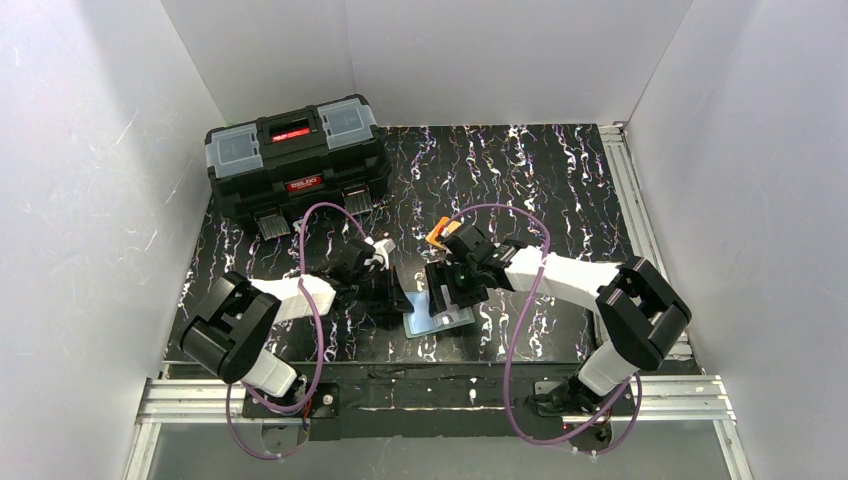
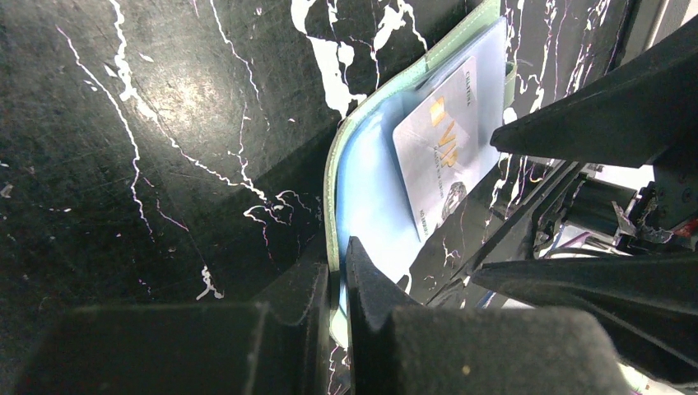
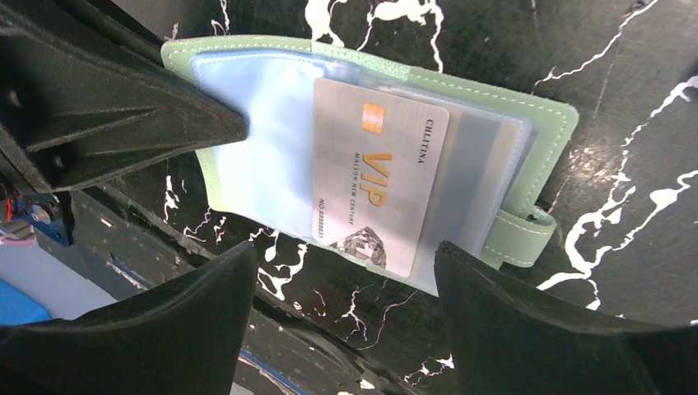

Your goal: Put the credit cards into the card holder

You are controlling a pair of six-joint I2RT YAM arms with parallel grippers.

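Observation:
The card holder (image 1: 417, 318), light blue with a pale green stitched border, lies opened out on the black table. My left gripper is shut on its left edge, pinching the border. A silver VIP card (image 3: 380, 177) rests flat over the holder, partly on the blue cover and partly at the clear sleeves (image 3: 486, 164); whether its right part is inside a sleeve I cannot tell. My right gripper stands open above the holder's near side, the card lying below and between its fingers. An orange card (image 1: 440, 233) lies behind, partly covered by the right arm.
A black toolbox (image 1: 295, 160) with clear lids fills the back left. Both arms are close together over the holder. The table's back right is clear, and a dark rail (image 1: 430, 370) runs along the front edge.

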